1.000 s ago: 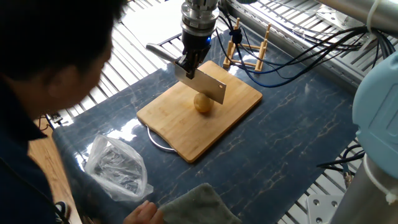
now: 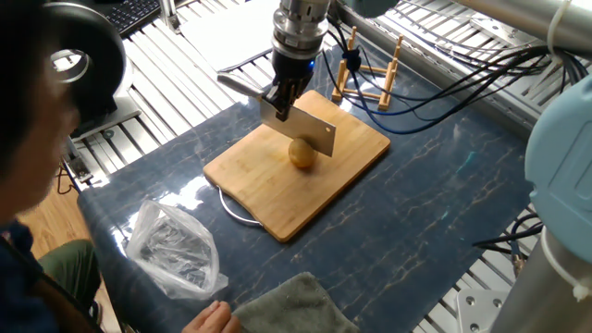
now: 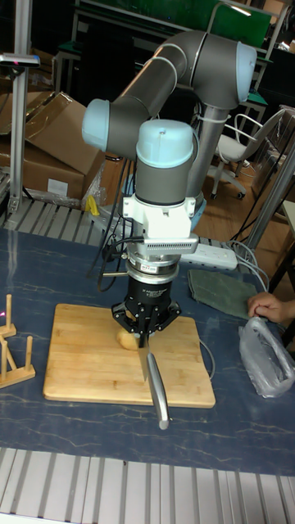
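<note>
My gripper [image 2: 281, 109] points down over the wooden cutting board [image 2: 264, 199], shut on a cleaver. In exterior view 1 the cleaver's steel blade [image 2: 313, 131] stands on edge beside a round yellow-brown potato [image 2: 302, 154], and its handle [image 2: 240, 86] sticks out to the upper left. From exterior view 3, the handle [image 3: 158, 393] points toward the camera, and the potato [image 3: 129, 340] shows just left of the gripper [image 3: 145, 336]. Whether the blade touches the potato or the board is hard to tell.
A clear plastic bag [image 2: 176, 250] and a grey-green cloth [image 2: 294, 307] lie in front of the board, near a person's hand [image 2: 213, 319]. A small wooden rack [image 2: 368, 83] stands behind it, with dark cables [image 2: 444, 92] hanging close. The right of the table is clear.
The person at the left has leaned back toward the left edge. Arm, cleaver and potato look almost unmoved, with at most a very slight shift.
</note>
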